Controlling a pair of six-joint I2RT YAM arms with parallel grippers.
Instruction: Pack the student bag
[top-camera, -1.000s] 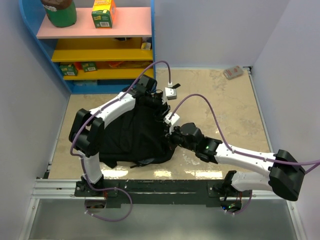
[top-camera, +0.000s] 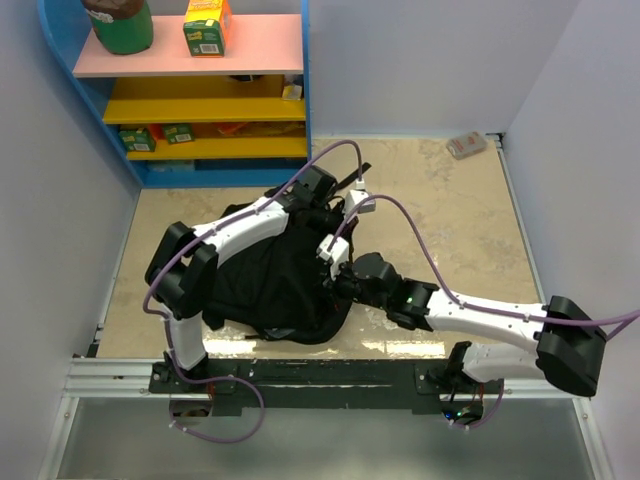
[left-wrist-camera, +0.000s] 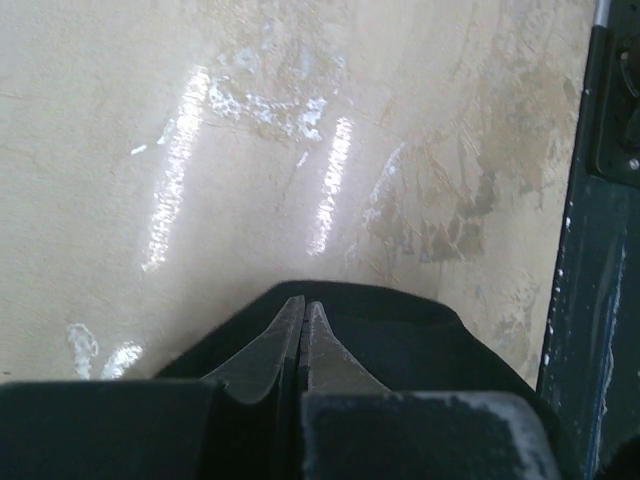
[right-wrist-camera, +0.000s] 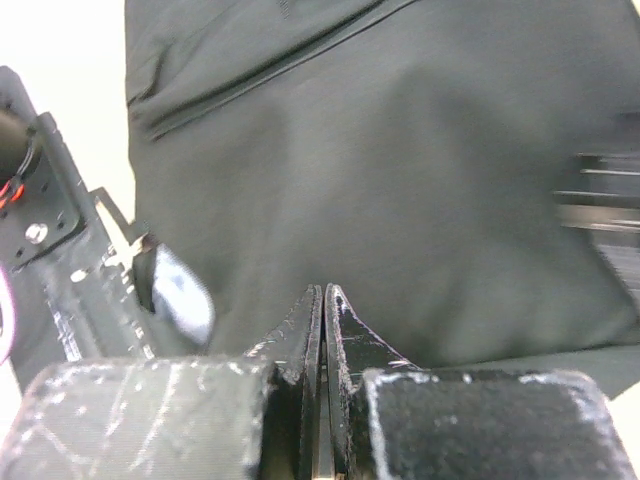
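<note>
A black bag lies spread on the table beneath both arms in the top view. My left gripper is over the bag's right part near the back; in the left wrist view its fingertips are shut against a view of black fabric and bare table. My right gripper is just in front of it, over the bag; in the right wrist view it is shut above the dark fabric, with a zipper seam along the top. Whether either holds a thin fold of cloth does not show.
A blue shelf unit with yellow boards and boxes stands at the back left. A grey object sits at the back right corner. The table's right side is clear. Walls bound both sides.
My left gripper has moved right and toward the front, and the bag under it has shifted slightly. My right gripper has moved slightly left and forward.
</note>
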